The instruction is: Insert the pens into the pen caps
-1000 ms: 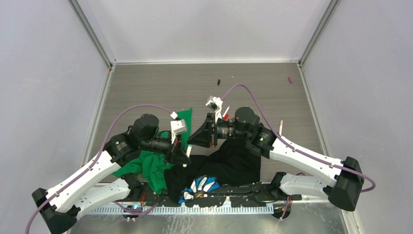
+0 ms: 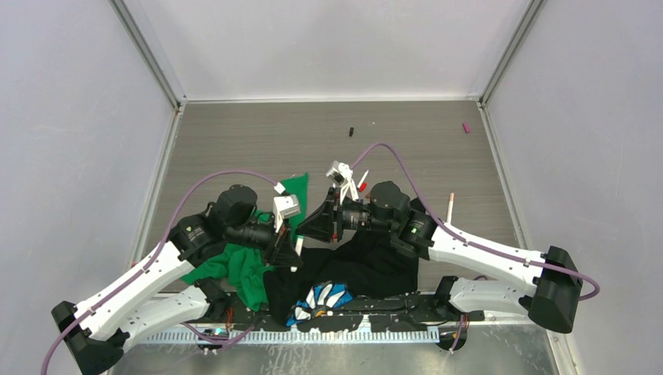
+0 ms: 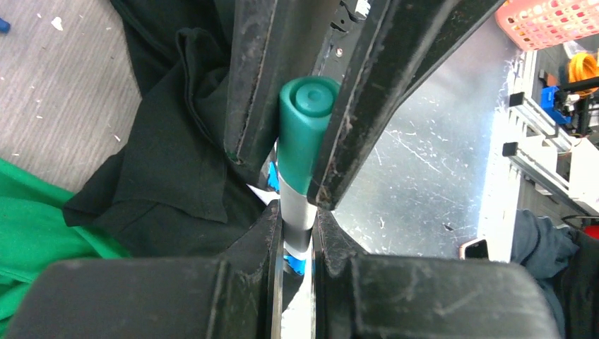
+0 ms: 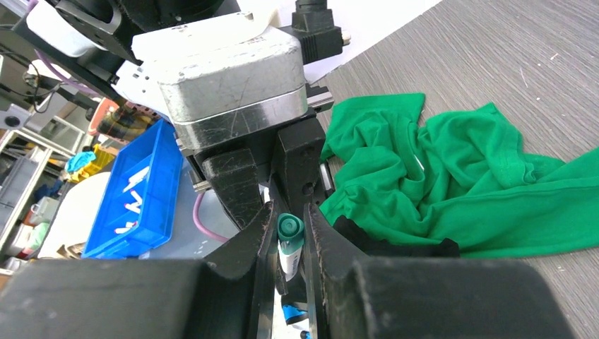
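Below the two arms, a white pen point(image 2: 299, 245) stands nearly upright between the grippers. My left gripper is shut on its white body. Around the green cap point(image 3: 305, 134) at the pen's upper end, my right gripper point(image 2: 300, 231) is shut, its fingers point(image 3: 272, 63) on either side. Green meets white with no gap showing in the left wrist view, though how firmly they are joined cannot be told. The same green cap point(image 4: 289, 227) shows between the right fingers in the right wrist view, with the white body beneath.
A black cap point(image 2: 351, 132) and a pink cap point(image 2: 467, 127) lie far back. One pen point(image 2: 450, 208) rests at the right. Green cloth point(image 2: 242, 273) and black cloth point(image 2: 375, 269) lie below the arms. A blue bin point(image 4: 159, 187) holds several pens.
My right gripper has shifted slightly left and a little down toward the left one. The left gripper has barely moved, and less of the pen's upper end shows.
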